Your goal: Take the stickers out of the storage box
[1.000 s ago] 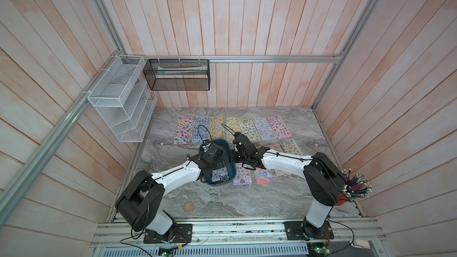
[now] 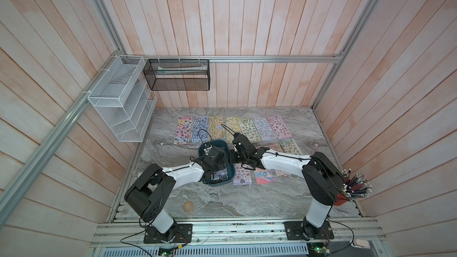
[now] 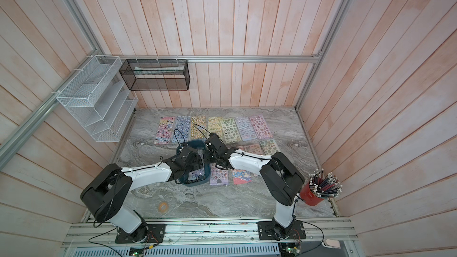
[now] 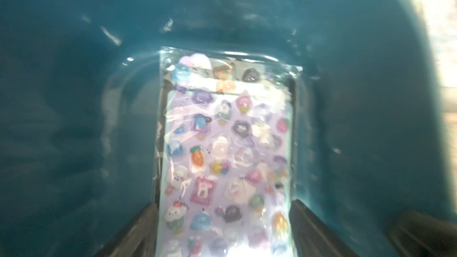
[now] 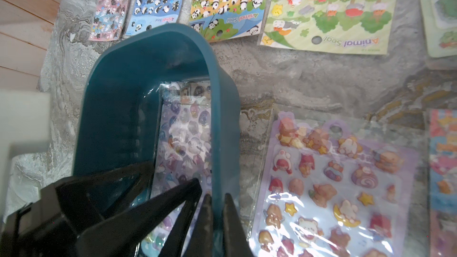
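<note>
The dark teal storage box [image 5: 119, 119] stands on the table with clear-wrapped sticker sheets [image 4: 223, 147] lying flat on its floor. The top sheet is lilac with puffy animal shapes. My left gripper is inside the box, open. Its fingers [image 4: 311, 228] stand on either side of the sheet's width with nothing clamped; whether they touch it cannot be told. In the right wrist view those same black fingers reach over the sheet. My right gripper is shut on the box's right wall, one finger inside and one outside.
Sticker sheets in a back row [image 2: 223, 128] and more right of the box, such as a lilac bear sheet [image 5: 328, 185], cover much of the table. A tape roll [image 2: 188, 206] lies front left; a red pen pot [image 3: 312, 195] stands far right. The front middle is free.
My left gripper is now slightly further to the right within the box than a second ago. The right arm and the box have stayed in place.
</note>
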